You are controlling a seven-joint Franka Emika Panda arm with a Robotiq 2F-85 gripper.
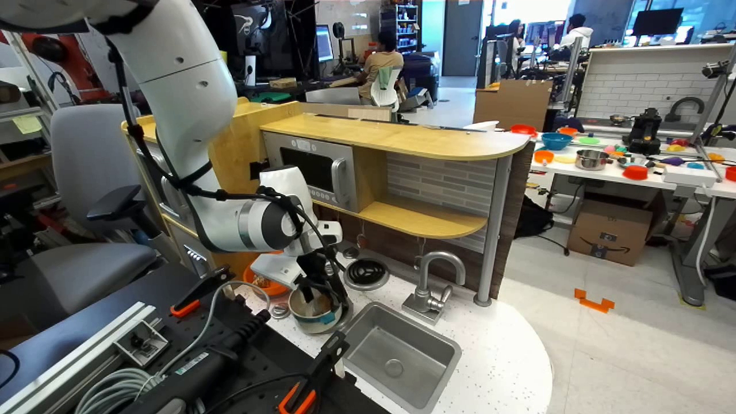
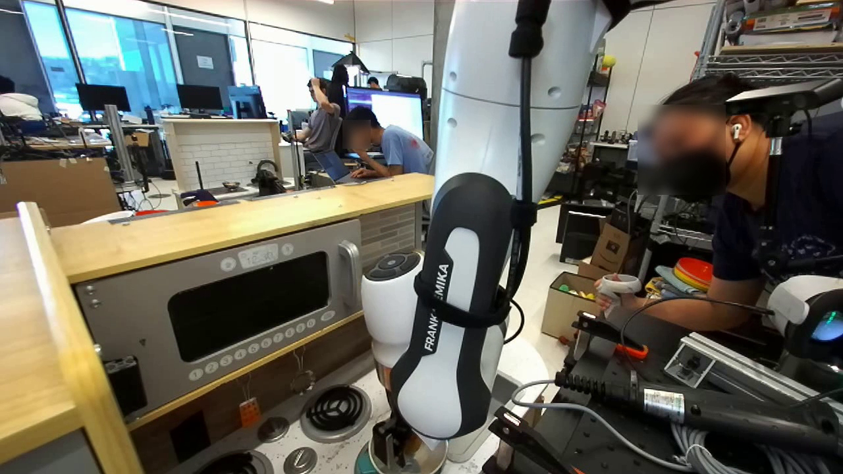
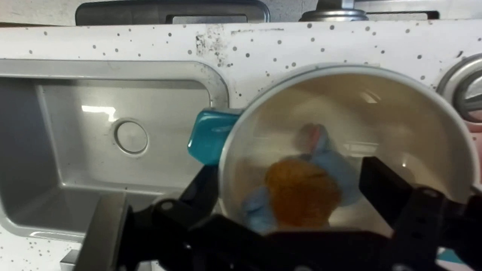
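A cream pot [image 1: 314, 319] with teal handles stands on the white counter, just left of the sink in exterior view 1. Inside it, the wrist view shows a soft orange-brown and blue item [image 3: 302, 192], somewhat blurred. My gripper is open over the pot, its fingers wide apart on either side of this item. One black finger [image 3: 384, 187] reaches over the pot's interior; the other appears just outside the rim by the teal handle [image 3: 212, 135]. In exterior view 2 the pot [image 2: 427, 458] is partly cut off below the arm.
The empty grey sink [image 1: 431, 345] adjoins the pot, with a faucet [image 1: 441, 265] behind it. An orange bowl [image 1: 276, 288] sits on the other side, partly hidden by the arm. A microwave panel [image 1: 310, 165] and shelf rise behind. The right end of the counter is clear.
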